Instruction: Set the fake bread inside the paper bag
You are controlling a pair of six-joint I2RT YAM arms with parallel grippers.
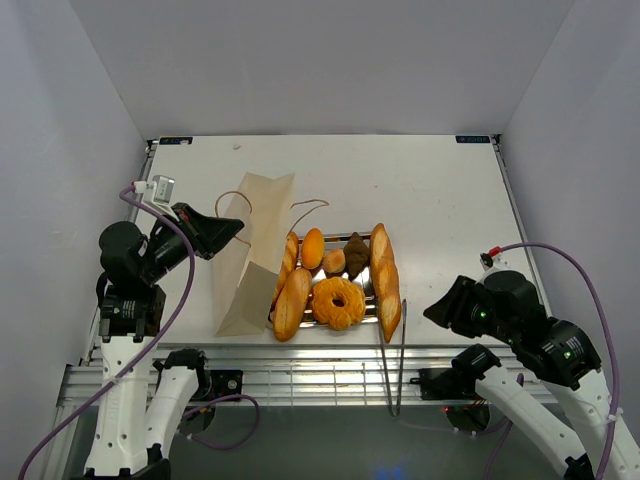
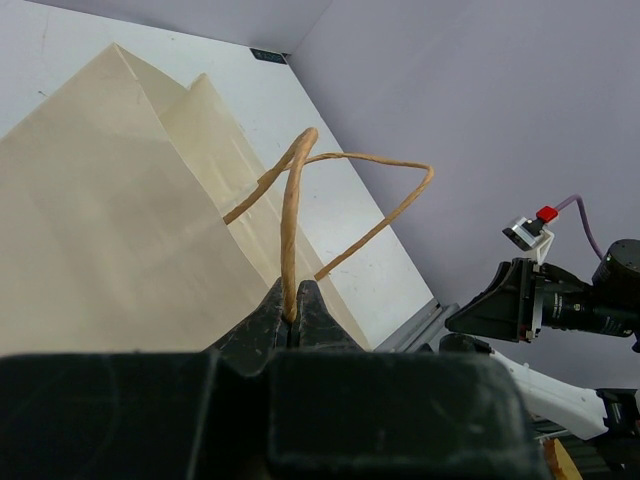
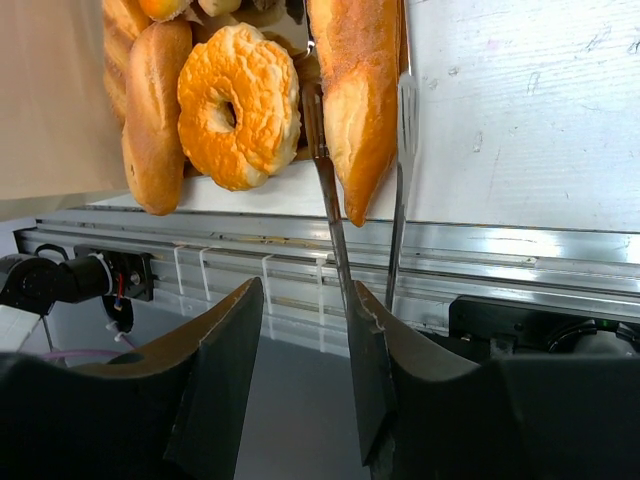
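The cream paper bag [image 1: 252, 275] stands left of the breads, its twisted handle [image 2: 290, 225] pinched at the shut tips of my left gripper. Several fake breads crowd a metal tray: a ring loaf [image 1: 338, 303], a long roll [image 1: 291, 304], a baguette [image 1: 385, 282], a small orange bun [image 1: 312, 248] and a dark piece [image 1: 356, 254] among them. Metal tongs [image 1: 402, 350] straddle the baguette's near end and stick out past the table's front edge. My right gripper is open, apart from the tongs, with nothing between its fingers.
Bare white table [image 1: 440, 200] stretches behind and to the right of the tray. A metal rail [image 1: 310, 375] runs along the front edge, with a gap below it. The bag stands close against the left side of the breads.
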